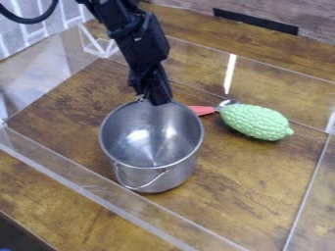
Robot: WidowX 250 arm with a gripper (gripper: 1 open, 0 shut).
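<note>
A steel bucket (151, 152) with a wire handle stands in the middle of the wooden table. To its right a green knobbly corn-like toy (256, 121) lies on the table, over or against a red-handled utensil (202, 110). My black gripper (153, 96) hangs over the bucket's back rim, apart from the green toy; I cannot make out how far its fingers are open.
Clear panels edge the table (268, 196) at the left and right. Bare wood lies at the front right, at the left and behind the toy.
</note>
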